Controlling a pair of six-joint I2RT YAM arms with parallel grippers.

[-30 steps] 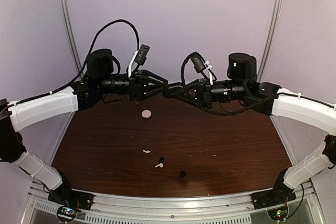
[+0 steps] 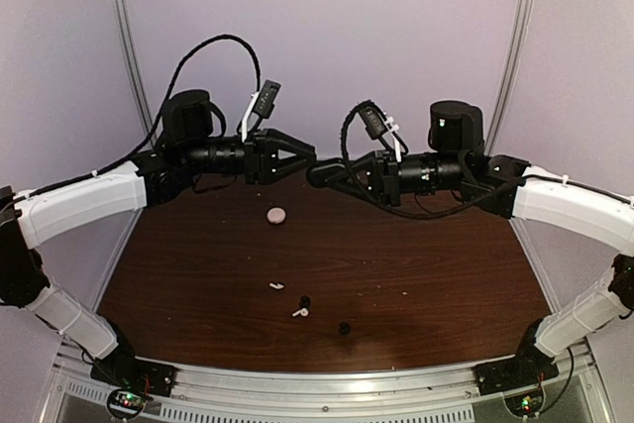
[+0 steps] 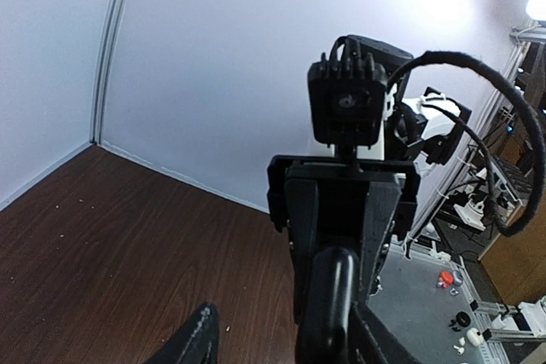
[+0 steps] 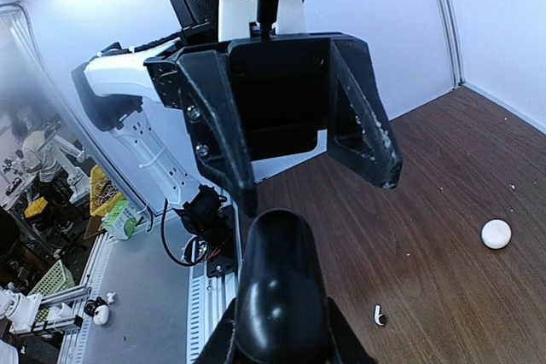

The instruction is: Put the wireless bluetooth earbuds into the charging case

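Note:
A glossy black charging case (image 4: 281,287) is held raised above the table, with my right gripper (image 2: 332,173) shut on it. Close to its far end, my left gripper stands open, its fingers apart and empty. From the left wrist view, the case (image 3: 328,304) shows between the right fingers, nearer my left gripper's right finger (image 3: 380,343). Whether that finger touches it I cannot tell. Two white earbuds lie below on the wood: one earbud (image 2: 276,285) left of centre, another earbud (image 2: 301,313) nearer the front. Whether the case lid is open is unclear.
A pale round object (image 2: 276,215) rests farther back on the table (image 2: 446,284). Small black pieces lie toward the front, one black piece (image 2: 305,301) beside the front earbud and another black piece (image 2: 344,328) to its right. The table's right half is largely clear.
The left gripper's fingers have spread and its tips have drawn very slightly left from the case. The right arm and the things on the table look unmoved.

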